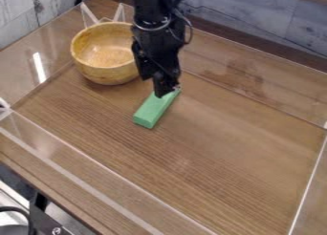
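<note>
My black gripper (159, 78) hangs in the upper middle of the camera view, open, just above and beside the far end of a green block (155, 109). The green block lies tilted on the wooden table, nothing seen held. The exact spread of the fingers is hard to make out.
A yellow-tan bowl (102, 57) sits at the upper left, close to the arm. The wooden table (230, 153) is clear to the right and in front. White lines run along the table at the front left and right, and dark cables lie beyond the lower left corner.
</note>
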